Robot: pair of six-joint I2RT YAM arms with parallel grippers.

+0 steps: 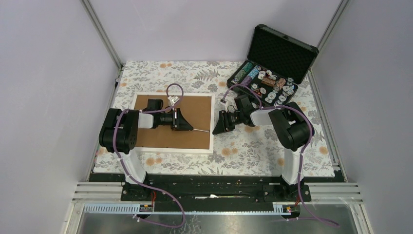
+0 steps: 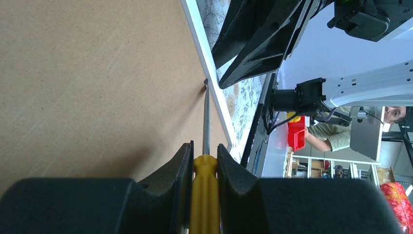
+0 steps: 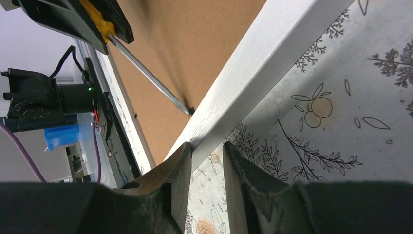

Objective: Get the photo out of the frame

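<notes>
A white picture frame point(image 1: 175, 150) lies with its brown backing board point(image 1: 195, 105) facing up. Above the board my left gripper is shut on the yellow handle of a screwdriver point(image 2: 205, 195). The screwdriver's metal tip reaches a small dark tab point(image 3: 192, 110) at the board's edge, beside the right-hand frame bar point(image 3: 234, 92). My right gripper is part open at the outer side of that bar, one finger point(image 3: 182, 161) close against it and nothing gripped between its fingers. The photo itself is hidden under the board.
An open black case point(image 1: 282, 48) with poker chips stands at the back right. Another small tab point(image 3: 135, 115) shows near the frame's front bar. The flowered tablecloth point(image 1: 243, 156) is clear in front of the right arm. Both grippers are close together.
</notes>
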